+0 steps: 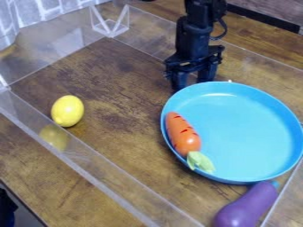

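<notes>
The black gripper [192, 64] hangs at the top centre of the camera view, low over the wooden surface just behind a blue bowl [243, 120]; whether it holds anything is hard to tell. An orange toy carrot [182, 135] with a pale green top lies in the left side of the bowl. A yellow lemon [67, 110] sits on the wood at the left. A purple eggplant [246, 206] lies at the lower right, in front of the bowl.
Clear plastic walls border the area on the left and behind. A clear plastic bracket [110, 22] stands at the upper left. The middle left of the wooden surface is clear except for the yellow lemon.
</notes>
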